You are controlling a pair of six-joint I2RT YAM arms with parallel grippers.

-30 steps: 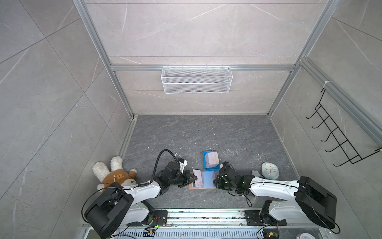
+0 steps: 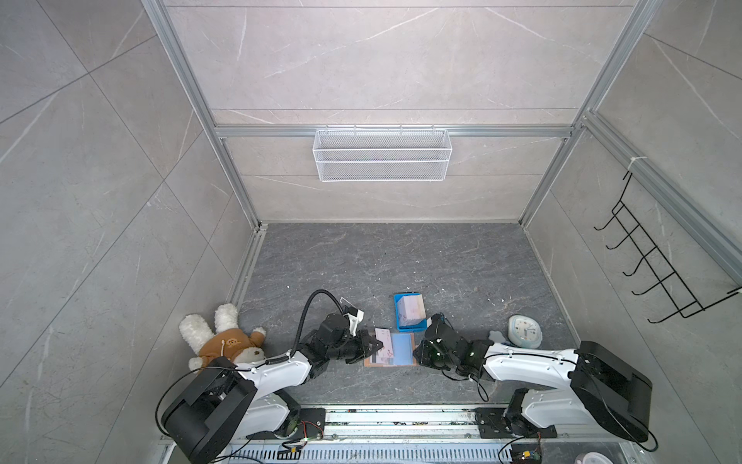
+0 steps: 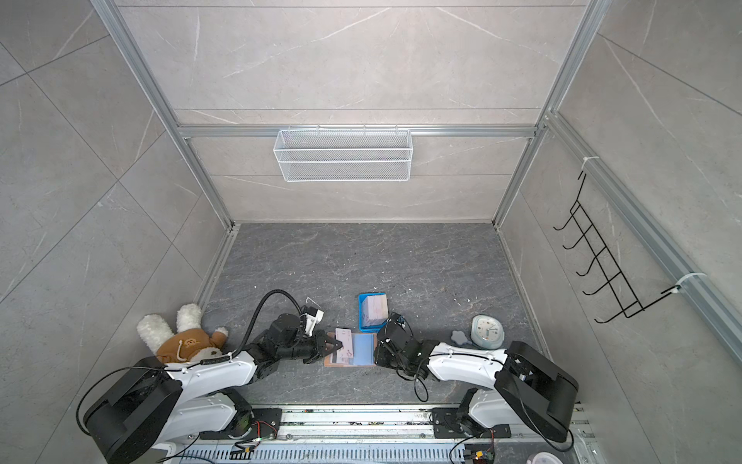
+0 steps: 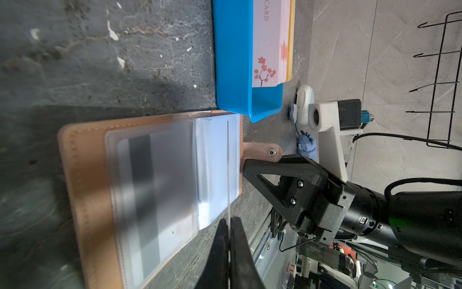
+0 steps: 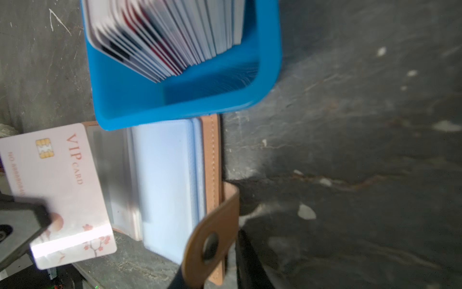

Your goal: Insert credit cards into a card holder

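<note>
A pink VIP card [image 5: 62, 192] stands above the left part of the open tan card holder [image 4: 91, 202]. My left gripper is shut on this card, which shows edge-on as a thin line in the left wrist view. The holder lies flat, with clear sleeves [image 4: 158, 192] on its left and bluish sleeves [image 5: 166, 183] on its right. At the holder's right edge my right gripper is open around the snap strap [image 5: 219, 226], one finger on each side. Whether the fingers touch the strap I cannot tell.
Just behind the holder, a blue bin [image 4: 234, 57] holds a stack of several cards [image 5: 168, 33]. A white clock [image 2: 525, 331] stands to the right and a plush toy [image 2: 232, 340] to the left. Behind the bin the grey floor [image 2: 386, 255] is clear.
The holder has shifted very slightly left, and my right gripper with it. My left gripper and the card look unmoved.
</note>
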